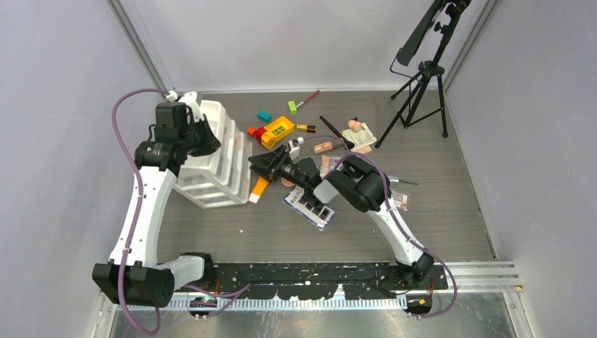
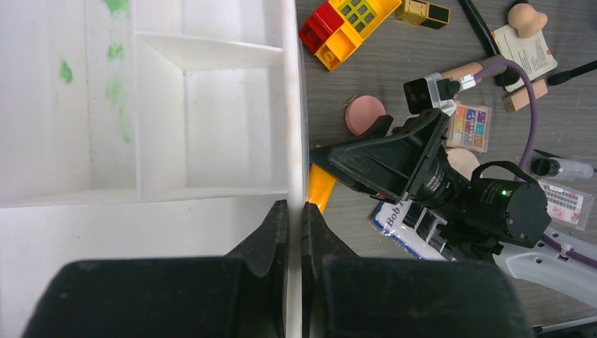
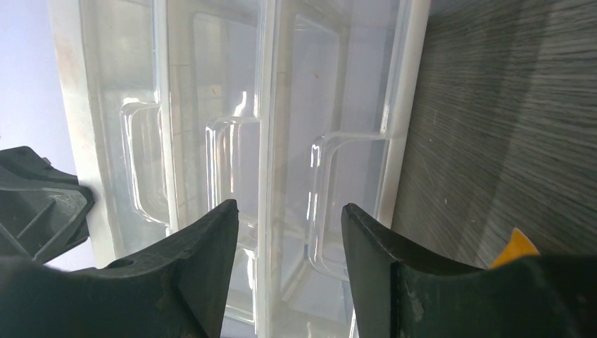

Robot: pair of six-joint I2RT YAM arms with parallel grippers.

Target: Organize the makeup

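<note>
A white drawer organizer point(image 1: 211, 148) with clear drawers stands at the left of the floor. My left gripper is shut on the organizer's upper rim, which runs between its fingers. Beside the drawer fronts, my right gripper is part open with nothing held between its fingertips; a clear drawer front point(image 3: 359, 190) lies beyond them. The makeup lies loose to the right: a pink round compact point(image 2: 365, 115), a colourful eyeshadow palette point(image 2: 469, 127), a "Bob" branded pack point(image 2: 408, 227), a foundation bottle point(image 1: 324, 147) and a black brush point(image 1: 336, 132).
Toy blocks, among them a yellow one point(image 1: 278, 131) and a teal one point(image 1: 264, 115), lie behind the right gripper. An orange tube point(image 1: 259, 189) rests close to the organizer's base. A black tripod point(image 1: 426, 84) stands at back right. The front floor is clear.
</note>
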